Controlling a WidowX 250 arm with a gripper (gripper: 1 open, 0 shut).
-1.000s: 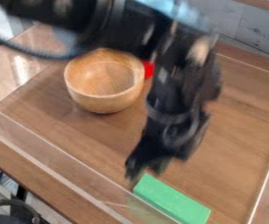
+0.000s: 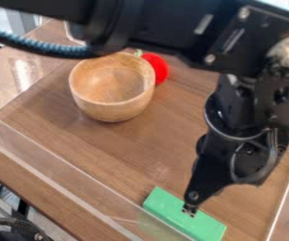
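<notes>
The black gripper (image 2: 192,202) is low over the near side of the wooden table, its fingertips at the upper part of a green block (image 2: 199,226). Whether the fingers touch the block, and how far apart they are, I cannot tell from this view. A wooden bowl (image 2: 103,99) sits at the upper left, with a red object (image 2: 158,68) just behind it, partly hidden by the bowl and the arm.
Clear plastic edging (image 2: 58,181) runs along the left and near edges of the work area. Bare table (image 2: 121,151) lies between bowl and block. The arm covers the top and right of the view.
Since about a second ago the gripper has moved to the right, away from the bowl. A second ago it was also low near the block.
</notes>
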